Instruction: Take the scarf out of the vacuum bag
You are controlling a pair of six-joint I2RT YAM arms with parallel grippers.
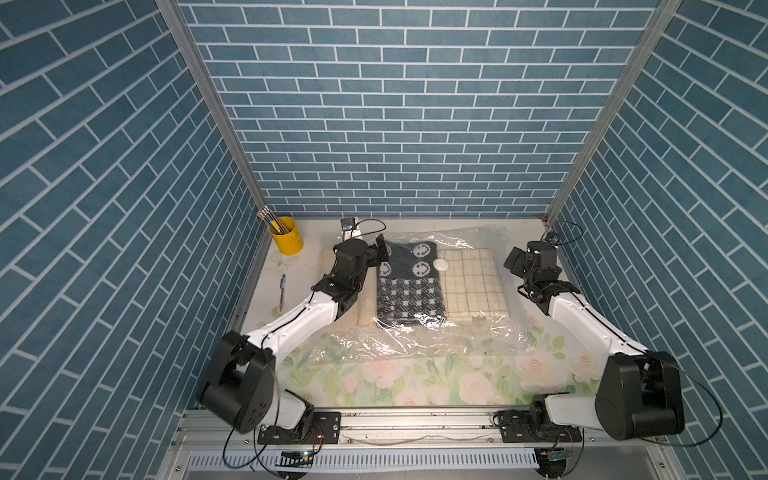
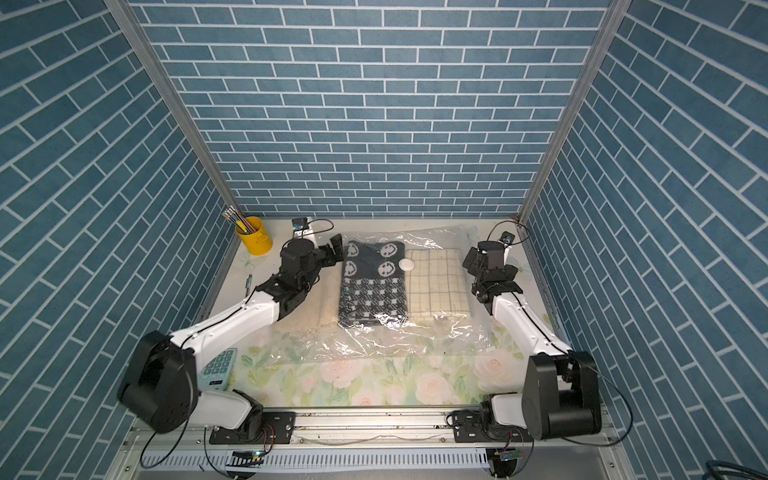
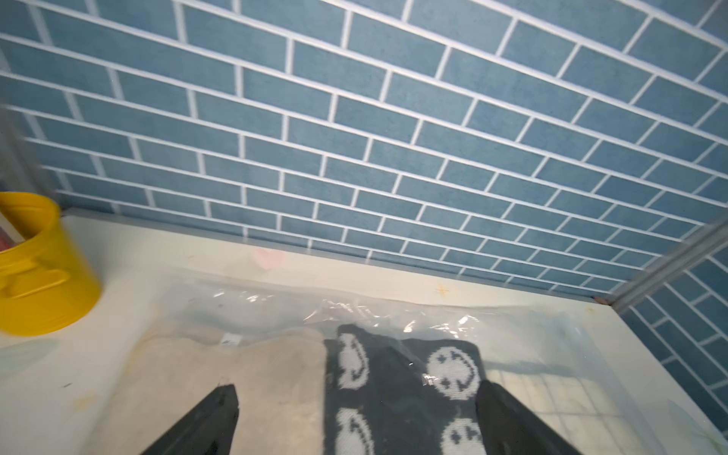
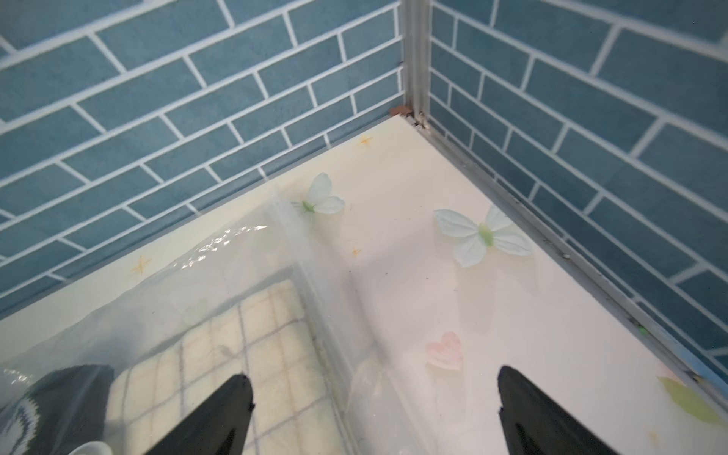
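Note:
A clear vacuum bag lies flat on the table, holding a dark grey and white patterned scarf, cream checked cloth and beige cloth. A round white valve sits on the bag near the middle. My left gripper is open above the bag's left part, with nothing held. My right gripper is open over the bag's right edge, also empty.
A yellow cup with utensils stands at the back left, with a pen nearer. A calculator lies at the front left. Tiled walls close in the back and sides.

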